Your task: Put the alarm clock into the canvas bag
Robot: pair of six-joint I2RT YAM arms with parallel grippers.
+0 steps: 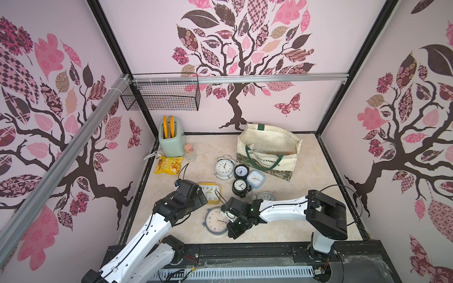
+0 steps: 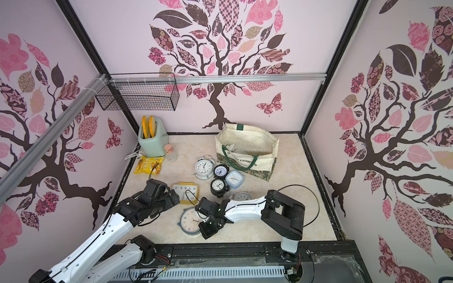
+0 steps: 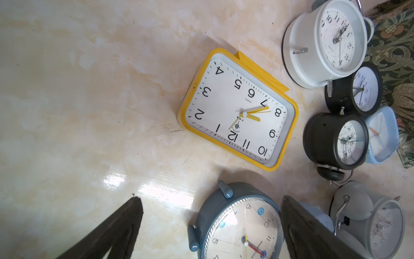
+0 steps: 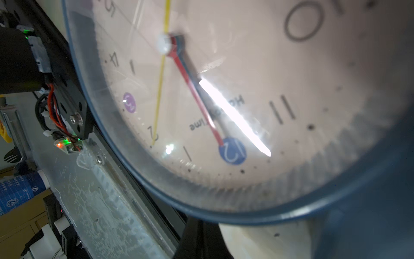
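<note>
Several alarm clocks stand on the table. A yellow rectangular clock (image 3: pixel 239 110) and a large blue-grey round clock (image 3: pixel 241 228) lie before my left gripper, which is open and empty above the table, its fingers (image 3: pixel 107 231) wide apart. My right gripper is shut at the rim of the blue-grey clock (image 4: pixel 207 172), which fills most of the right wrist view; nothing shows between its fingers. The cream canvas bag (image 1: pixel 271 136) with green handles stands upright, mouth open, at the back right.
A white clock (image 1: pixel 224 168), black clocks (image 1: pixel 241 171) and a pale blue clock (image 1: pixel 255 178) cluster before the bag. A grey clock (image 3: pixel 386 228) is partly under the right arm. A toaster (image 1: pixel 172 141), jar (image 1: pixel 189 153) and yellow packet (image 1: pixel 168 165) stand back left.
</note>
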